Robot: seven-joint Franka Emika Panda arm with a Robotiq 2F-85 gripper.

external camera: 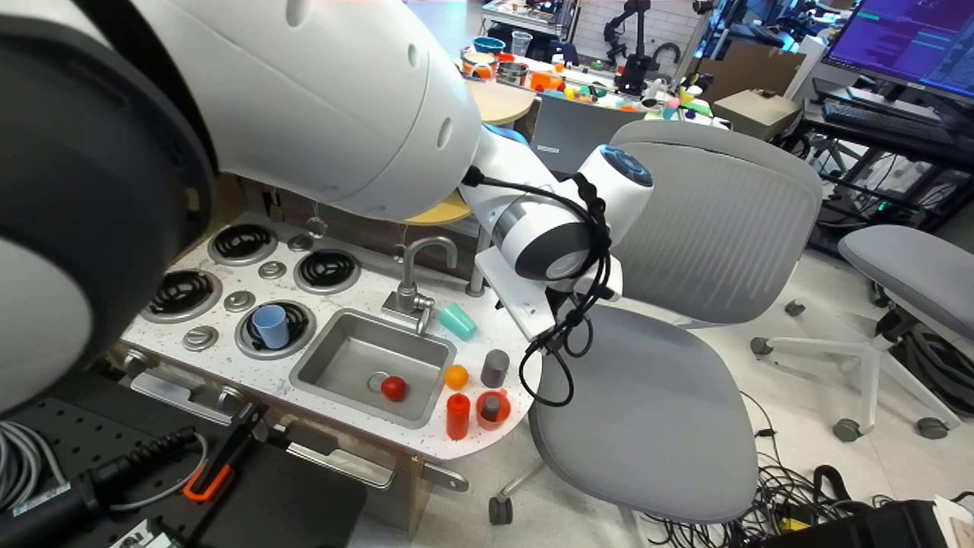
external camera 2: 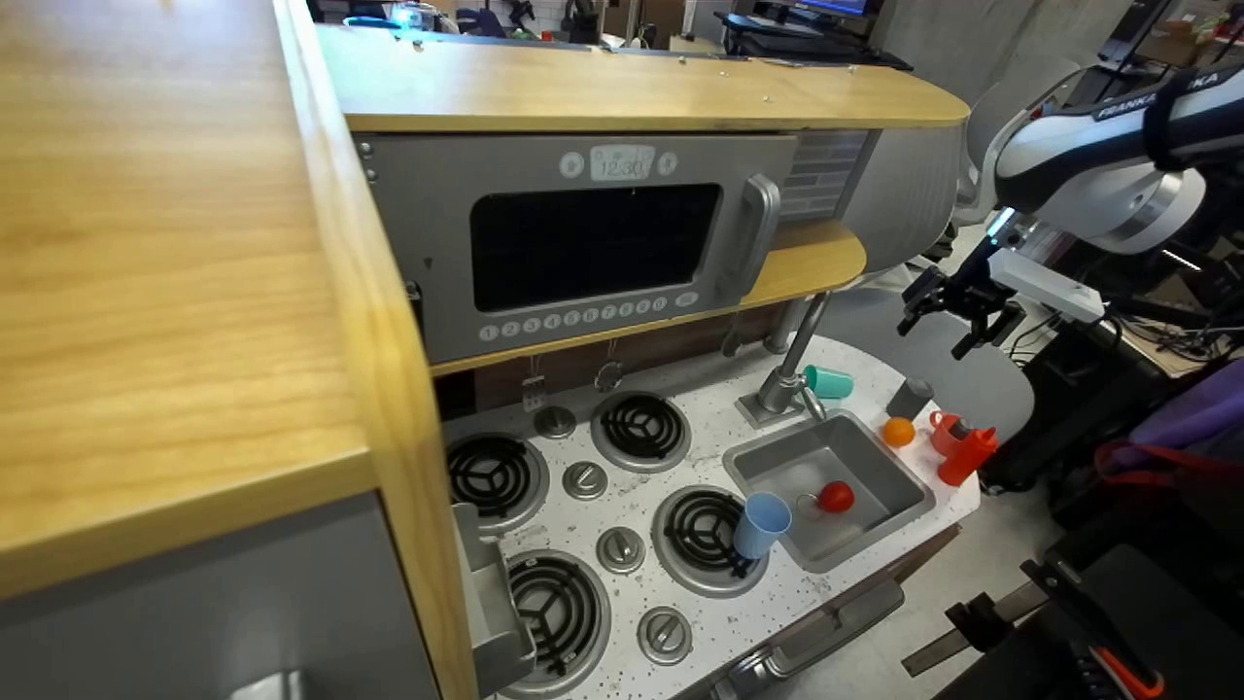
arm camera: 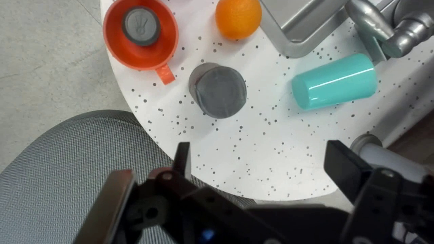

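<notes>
My gripper is open and empty, raised above the rounded end of the speckled counter (arm camera: 256, 150). In the wrist view a dark grey cup (arm camera: 221, 93) stands beyond the fingertips, apart from them. To its right a teal cup (arm camera: 335, 81) lies on its side near the faucet. An orange (arm camera: 238, 18) rests by the sink's corner. A red mug (arm camera: 140, 57) at the counter's edge has a small grey can-like object (arm camera: 141, 25) inside it. In the second exterior view my gripper (external camera 2: 936, 325) hangs to the right of the counter, higher than the cups.
The sink (external camera: 347, 361) contains a red ball-like item (external camera: 393, 388). Beside the mug stands a red bottle (external camera: 457, 417). A blue cup (external camera: 271, 326) sits on a burner. The faucet (external camera: 411, 283) rises behind the sink, and a grey chair (external camera: 639, 411) adjoins the counter's end.
</notes>
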